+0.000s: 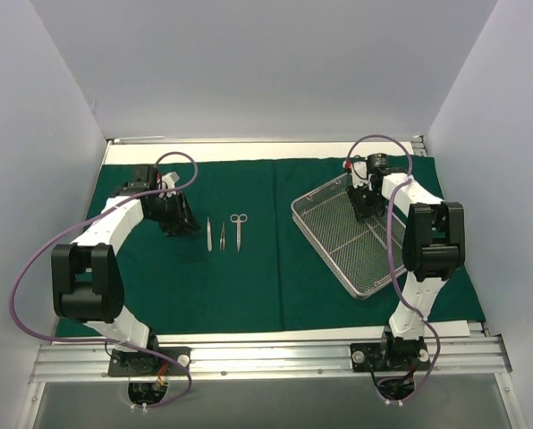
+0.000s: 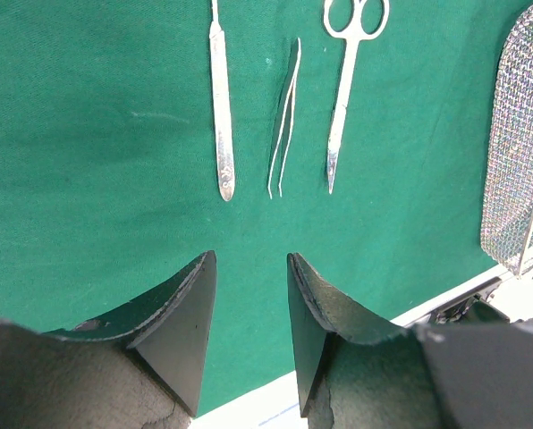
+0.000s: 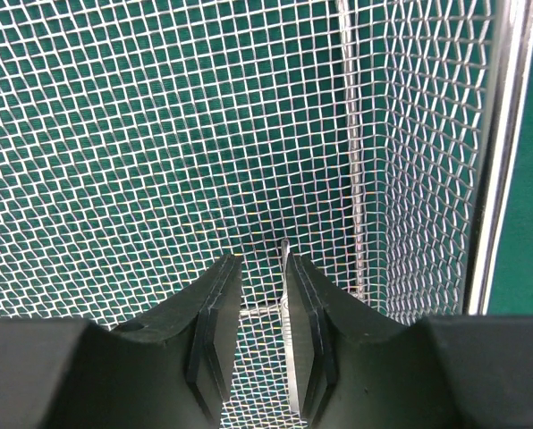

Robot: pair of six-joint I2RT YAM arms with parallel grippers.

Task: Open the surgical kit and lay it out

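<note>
A scalpel-like tool (image 2: 222, 116), tweezers (image 2: 286, 121) and scissors (image 2: 342, 98) lie apart in a row on the green cloth. My left gripper is above bare cloth near their lower ends, its fingers apart with nothing between. At the right stands the wire-mesh tray (image 1: 331, 253). Over its upper part hangs my right gripper, with a gap between its fingers. A thin metal instrument (image 3: 291, 349) rests on the mesh below, showing in that gap beside the right-hand finger, which partly hides it; I see no grip on it.
The tray's raised metal rim (image 3: 503, 152) runs close to my right gripper, with a crosswise rod in the mesh. Bare green cloth (image 1: 186, 290) spreads in front of the laid-out tools. Grey walls bound both sides.
</note>
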